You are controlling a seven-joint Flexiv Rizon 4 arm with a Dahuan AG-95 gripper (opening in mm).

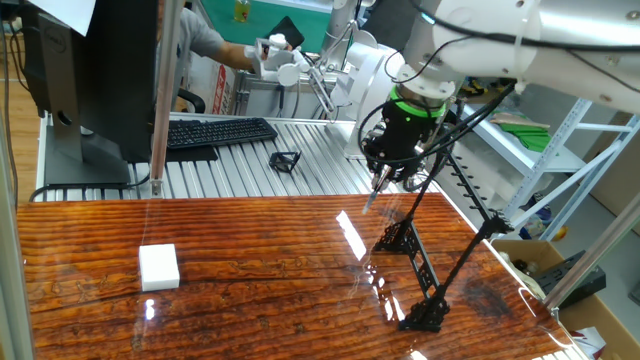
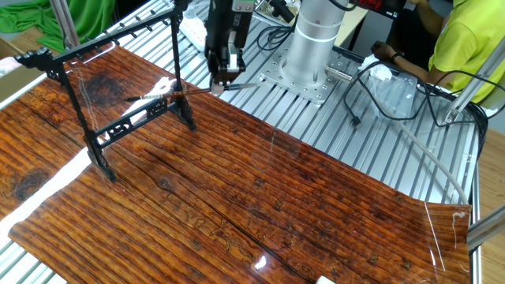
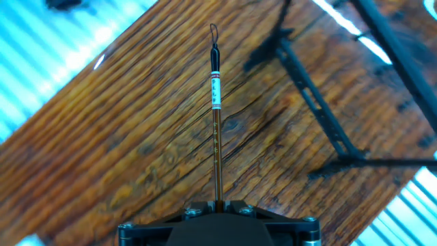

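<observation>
A slim brown brush [image 3: 216, 137] with a white label and a hanging loop at its far end juts forward in the wrist view. My gripper is shut on its shaft. In exterior view 2 the brush [image 2: 155, 95] lies nearly level across my gripper [image 2: 224, 82], its looped end pointing towards the black rack [image 2: 118, 130] and its other end reaching right. Seen in exterior view 1, my gripper [image 1: 382, 172] hangs above the table's far edge, just left of the rack [image 1: 424, 268]. The brush is clear of the rack's hooked top bar.
A white block [image 1: 158, 267] rests on the glossy wooden table [image 1: 250, 240], well left of the rack. The middle of the tabletop is free. Behind it are a keyboard [image 1: 215, 132] and a monitor [image 1: 100, 90]. Loose cables loop around my wrist.
</observation>
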